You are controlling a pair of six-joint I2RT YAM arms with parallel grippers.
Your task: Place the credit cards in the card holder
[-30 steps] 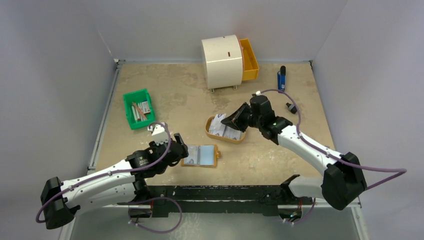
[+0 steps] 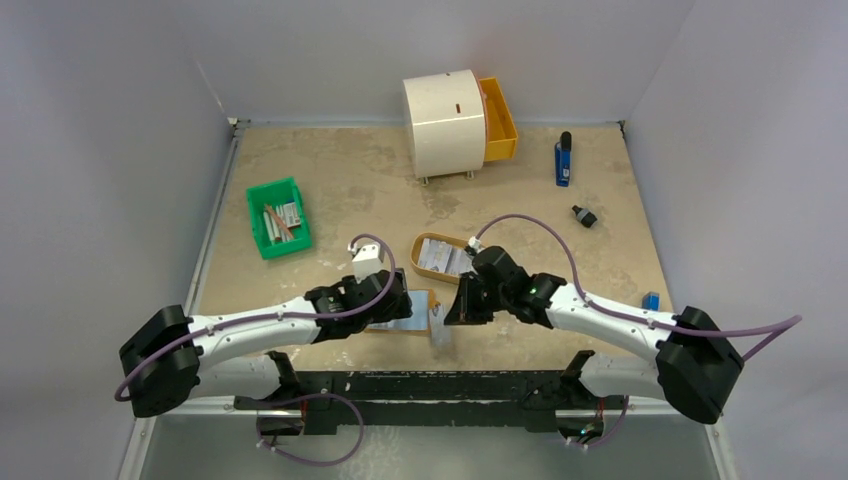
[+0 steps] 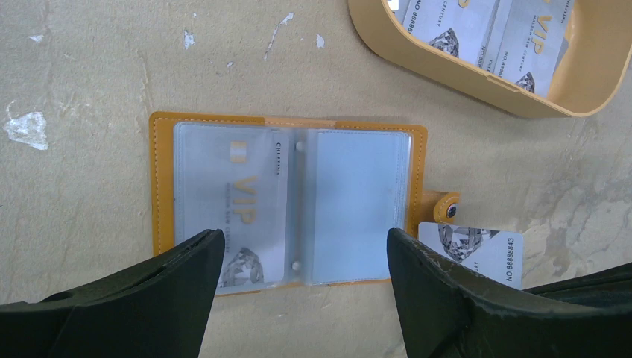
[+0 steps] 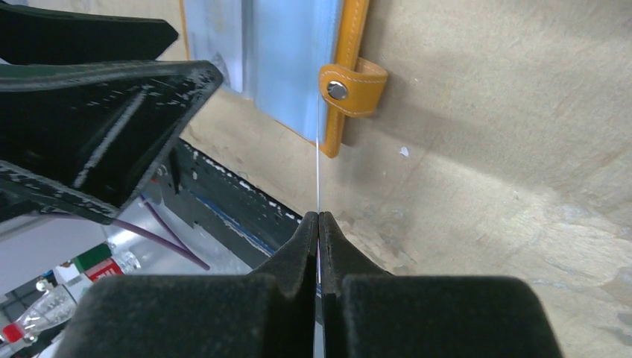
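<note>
The tan card holder point(image 3: 163, 186) lies spread open in the left wrist view, its snap strap on the right side. A VIP card point(image 3: 246, 186) shows in its left clear pocket; the pale blue right pocket point(image 3: 358, 201) shows no card. Over the holder hangs my left gripper, its fingers wide apart with nothing between them. My right gripper is shut on a thin white card, seen edge-on in the right wrist view. That card is just right of the holder, by the strap.
A tan oval tray point(image 2: 416, 262) with several more cards lies behind the holder. Farther off stand a green basket point(image 2: 268, 250), a white drum-shaped box point(image 2: 445, 125) and a blue tool point(image 2: 562, 165). My two grippers are close together; the table's right front has a small blue object on it.
My right gripper has come from the card tray toward the holder, carrying a card. The left gripper has moved right and now covers part of the holder from above.
</note>
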